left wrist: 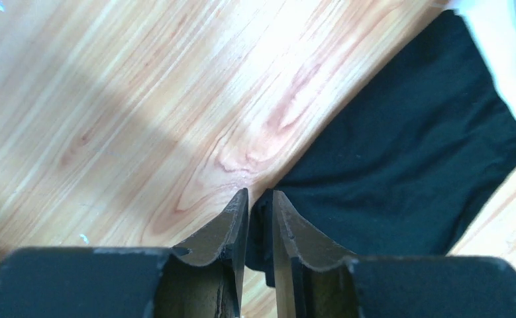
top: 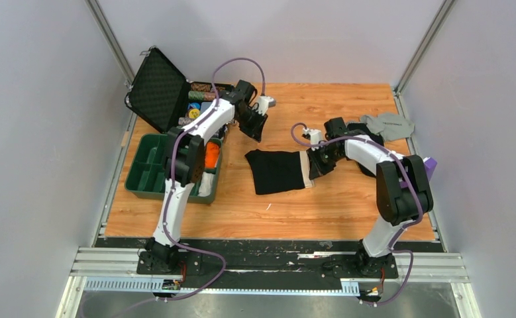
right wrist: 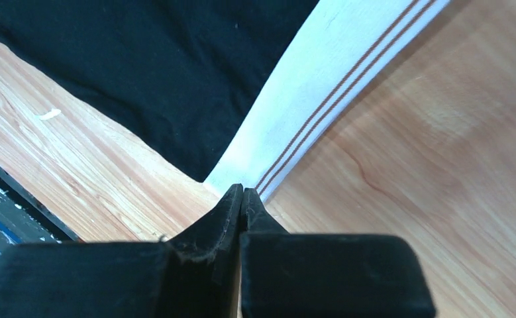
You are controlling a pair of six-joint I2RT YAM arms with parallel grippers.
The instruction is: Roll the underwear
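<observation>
Black underwear (top: 275,172) lies flat on the wooden table, its white striped waistband (right wrist: 308,106) on the right side. My left gripper (top: 258,139) is raised above and beyond the underwear's upper-left corner; in the left wrist view its fingertips look close together over the dark cloth, though the top view shows it apart from it. My right gripper is shut, its tips at the near end of the waistband; whether any fabric is between them does not show clearly.
A green compartment bin (top: 134,187) and an open black case (top: 155,86) fill the left. Grey cloth (top: 391,126), dark cloth and a purple object are at the right. The table's front middle is mostly clear.
</observation>
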